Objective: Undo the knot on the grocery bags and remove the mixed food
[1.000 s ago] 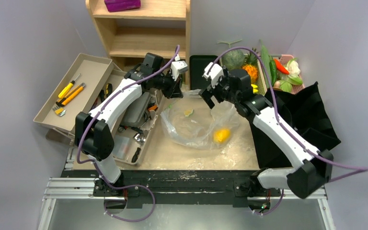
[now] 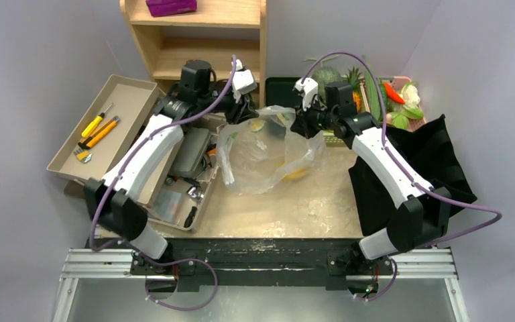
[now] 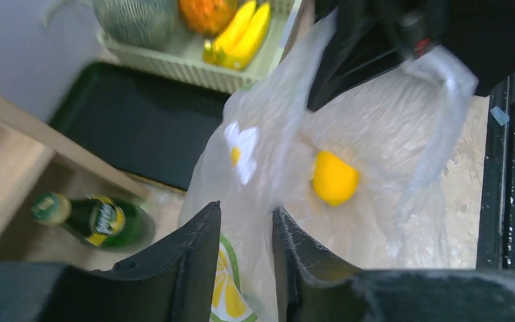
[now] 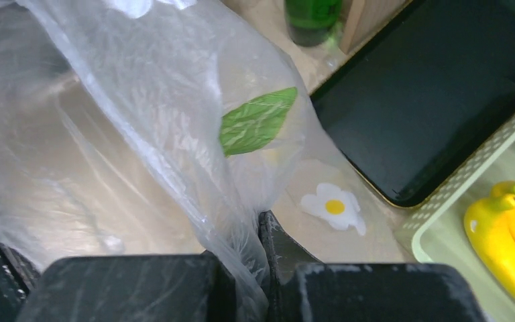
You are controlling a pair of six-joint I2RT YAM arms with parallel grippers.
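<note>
A clear plastic bag (image 2: 261, 168) is lifted between both grippers. My left gripper (image 2: 245, 114) is part open at its upper left; in the left wrist view plastic runs between its close-set fingers (image 3: 194, 255). My right gripper (image 2: 303, 127) is shut on the plastic at the bag's upper right, as the right wrist view (image 4: 255, 268) shows. A yellow item (image 3: 335, 178) sits low inside the bag, partly veiled by plastic.
A dark tray (image 4: 429, 87), a green basket with bananas (image 4: 503, 241), produce, a bottle (image 3: 94, 221) and a wooden shelf stand behind. An open toolbox lies left, black fabric right. The front table is partly clear.
Both grippers have risen with the bag's upper edge, the right one having moved onto the plastic. The bag hangs more upright, and its yellow item is less visible from above.
</note>
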